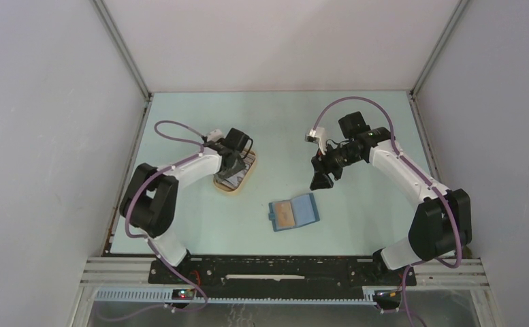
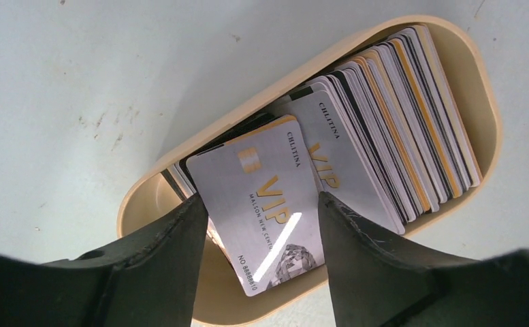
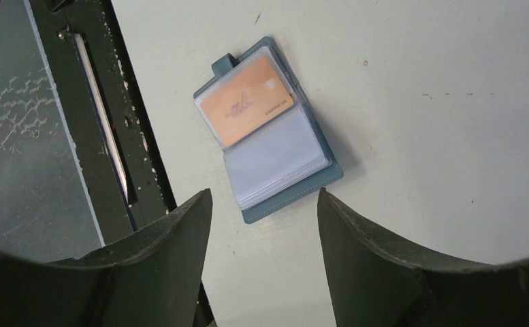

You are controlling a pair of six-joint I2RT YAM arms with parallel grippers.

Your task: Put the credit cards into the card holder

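Observation:
A beige oval tray (image 2: 479,68) in the left wrist view holds a leaning row of cards. Lying in front of that row is a silver VIP card (image 2: 254,204). My left gripper is open over the tray, one finger by each side edge of this card; whether they touch it is unclear. In the right wrist view, the blue-grey card holder (image 3: 292,197) lies unfolded, an orange card (image 3: 244,102) under its clear window and a pale pocket (image 3: 275,157) beside it. My right gripper hangs open and empty, off from the holder.
Bare white tabletop (image 1: 282,136) lies between the tray and the right arm. A dark rail (image 1: 268,269) runs along the table's front edge, near the holder.

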